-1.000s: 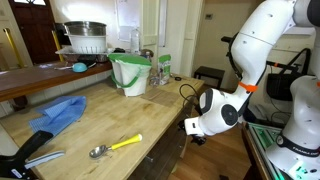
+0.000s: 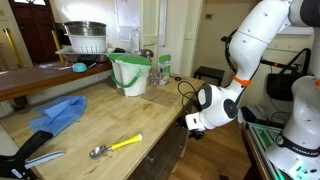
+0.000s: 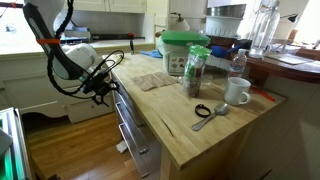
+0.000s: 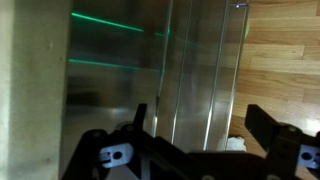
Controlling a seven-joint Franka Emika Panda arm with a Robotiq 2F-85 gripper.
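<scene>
My gripper is open, its two dark fingers well apart in the wrist view, with nothing held between them. Below it in that view are grey drawer fronts (image 4: 110,85) with long metal edges (image 4: 222,75). In the second exterior view, the gripper (image 3: 103,98) is level with the upper part of the grey drawers (image 3: 142,145), on the open floor side of the counter. From the first exterior view, the gripper (image 2: 187,129) appears low beside the counter's edge. Whether it touches a drawer cannot be told.
The wooden counter (image 3: 165,105) bears a green-lidded white container (image 3: 176,55), a white mug (image 3: 237,91), a spoon (image 3: 210,117) and a blue cloth (image 2: 60,116). Bare wooden floor (image 3: 75,145) lies beside the drawers.
The arm has shifted slightly, with its white wrist section tilting a little. The gripper remains beside the counter's front, and the counter objects have not moved.
</scene>
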